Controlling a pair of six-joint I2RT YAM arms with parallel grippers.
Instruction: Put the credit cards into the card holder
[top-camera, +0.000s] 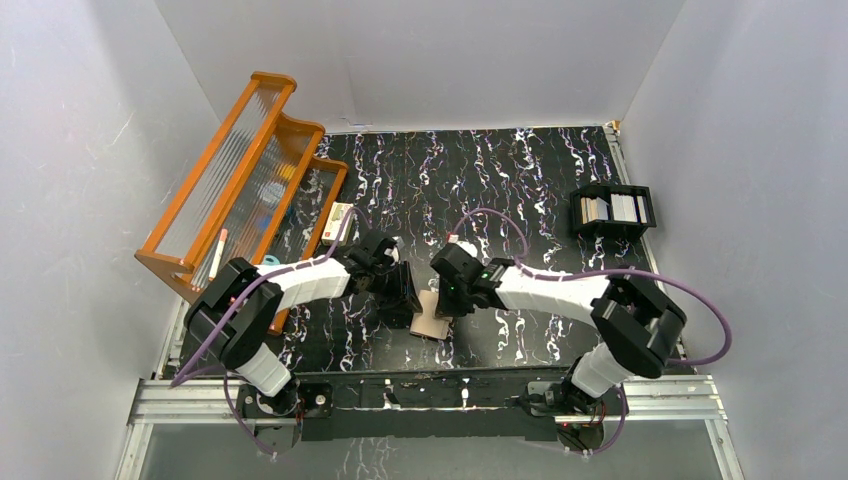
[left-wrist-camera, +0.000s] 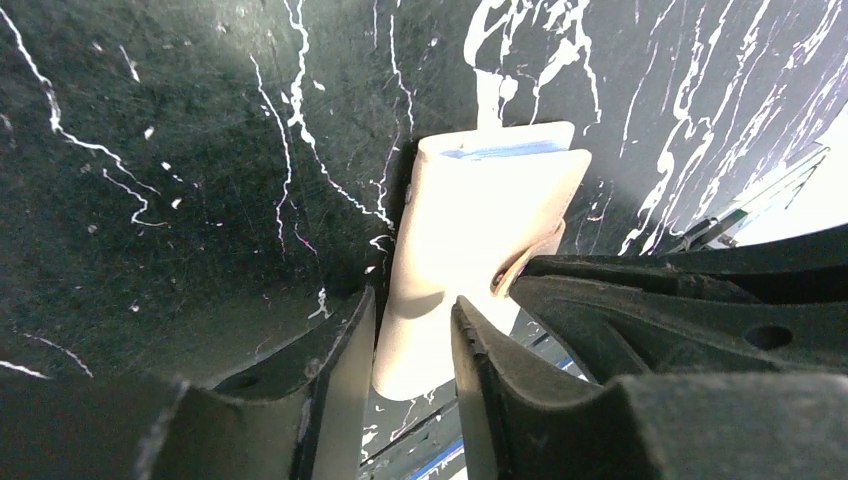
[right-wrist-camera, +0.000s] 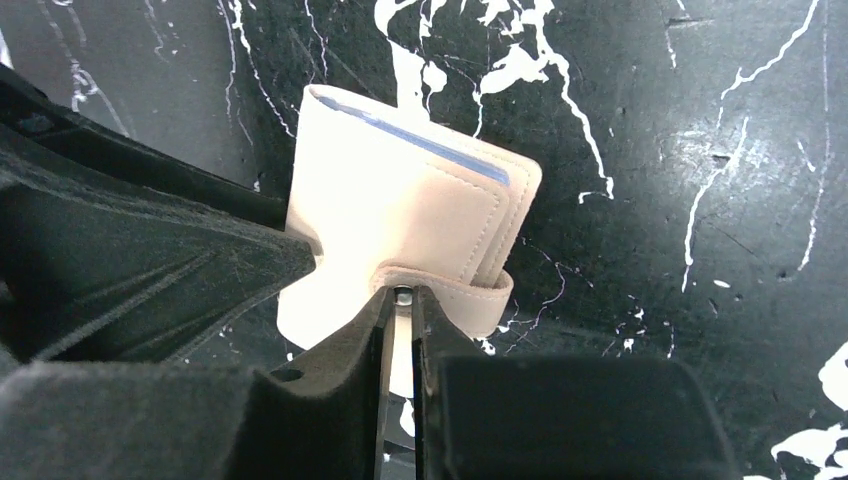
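Observation:
A pale beige leather card holder (top-camera: 428, 318) with blue lining lies on the dark marbled table between my grippers; in the left wrist view the holder (left-wrist-camera: 475, 220) has its strap side toward my right gripper. My right gripper is shut on the holder's strap at its metal snap. My left gripper is part open, its fingertips over the holder's near-left portion, one beside the edge, and its fingers also reach into the right wrist view from the left. Whether any cards are inside the holder is unclear.
A black tray (top-camera: 612, 223) with card-like items stands at the right. A wooden shelf unit (top-camera: 270, 130) and a small box (top-camera: 338, 215) are at the left. The back middle of the table (top-camera: 450, 170) is clear.

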